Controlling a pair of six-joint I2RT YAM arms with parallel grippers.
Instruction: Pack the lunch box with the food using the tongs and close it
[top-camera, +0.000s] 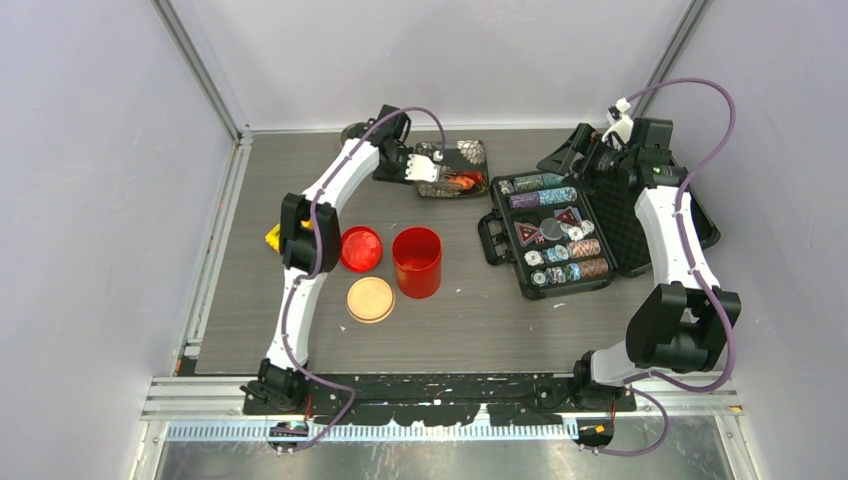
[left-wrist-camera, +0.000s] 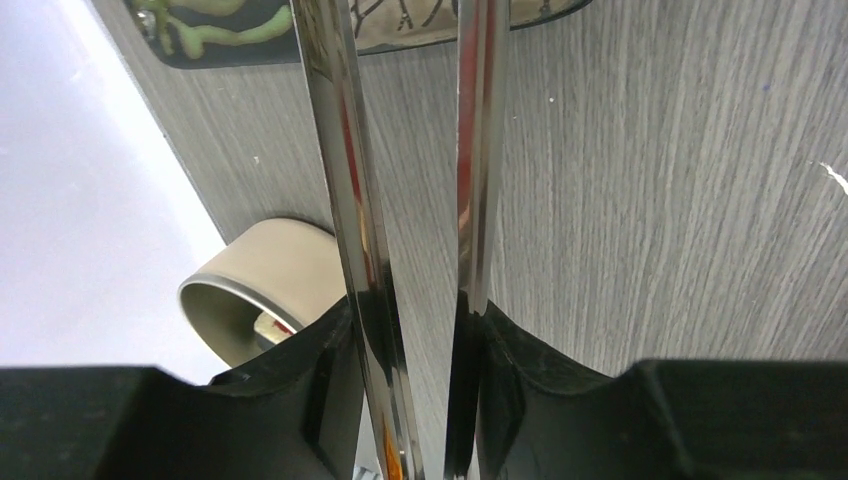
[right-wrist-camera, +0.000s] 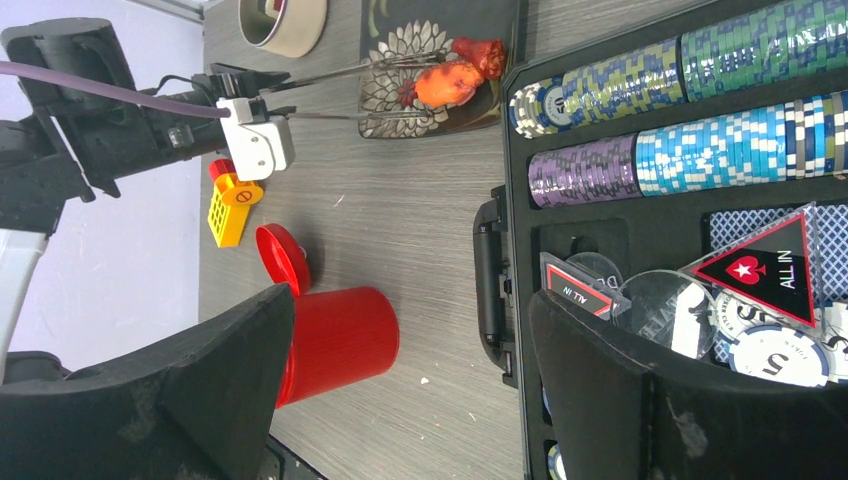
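In the top view a dark flower-patterned tray (top-camera: 462, 156) stands at the back, holding orange-red food pieces. One orange piece (right-wrist-camera: 450, 84) and a redder piece (right-wrist-camera: 484, 55) lie side by side in the right wrist view. My left gripper reaches over the tray with long thin metal fingers. They stand apart, open, on either side of the orange piece; whether they touch it I cannot tell. The left wrist view shows the tray's edge (left-wrist-camera: 430, 42), but its fingertips are out of frame. Over the black case, my right gripper (top-camera: 562, 152) is open and empty.
The black case (right-wrist-camera: 491, 300) with poker chips lies right of the tray. A red cup (top-camera: 418, 262), a red lid (top-camera: 361, 248) and a round wooden lid (top-camera: 371, 299) stand in front. Near the back left lies a beige cup (left-wrist-camera: 285, 255). Front centre is clear.
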